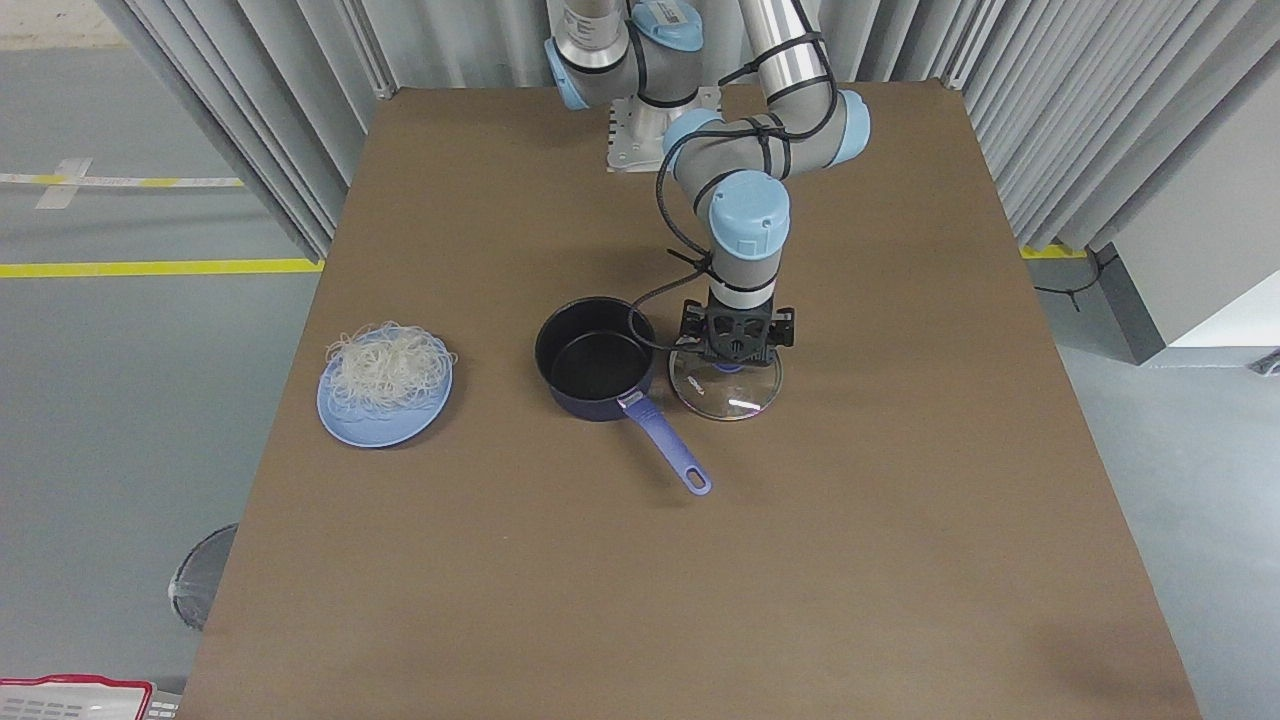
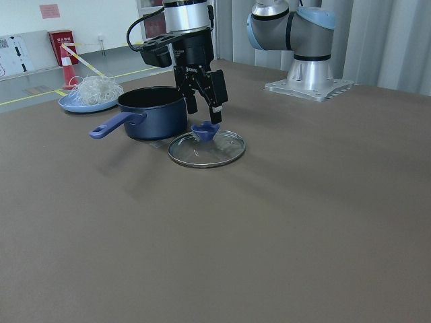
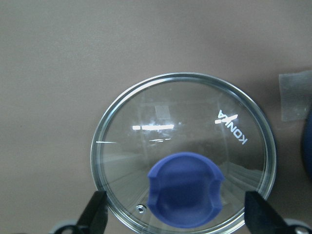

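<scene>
A glass lid [image 2: 206,155] lies flat on the table beside the dark blue pot [image 2: 155,122], its blue knob [image 3: 185,190] facing up. My gripper is just above that knob, its two fingers apart on either side of it and not closed on it. The pot is uncovered and empty, its blue handle [image 1: 667,442] pointing toward the front right. A blue plate [image 1: 372,426] with white noodles [image 1: 389,367] sits left of the pot.
The brown table [image 1: 900,504] is clear at the front and right. The robot's base [image 2: 308,88] stands at the back. A strip of clear tape [image 3: 295,95] is on the table beside the lid.
</scene>
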